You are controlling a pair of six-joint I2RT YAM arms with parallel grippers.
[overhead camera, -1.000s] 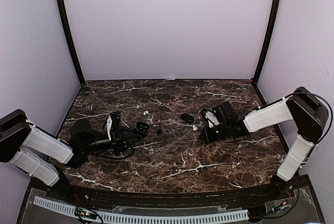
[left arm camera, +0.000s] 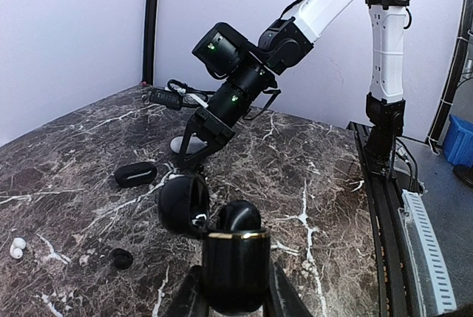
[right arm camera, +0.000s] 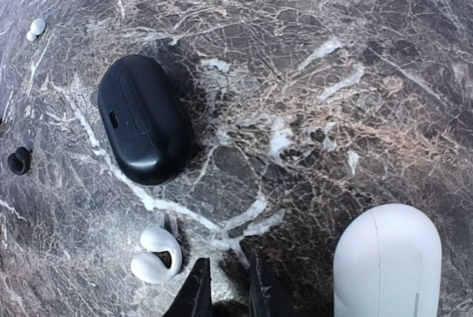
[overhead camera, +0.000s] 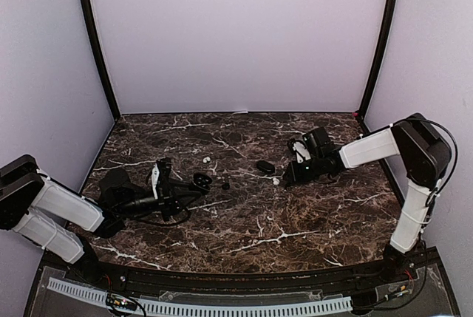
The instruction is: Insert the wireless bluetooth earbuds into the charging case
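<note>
My left gripper is shut on an open black charging case, its lid raised. My right gripper is low over the table, fingers apart; a dark object shows below them, partly hidden. A white earbud lies left of those fingers, a closed black case above it in the right wrist view, and a white case to the right. A small black earbud and a pair of small white earbuds lie farther left.
The marble table is clear across the front middle and back. Side walls and the front rail border it.
My right arm has moved back and slightly up in the top view, toward the white case. My left arm looks unmoved.
</note>
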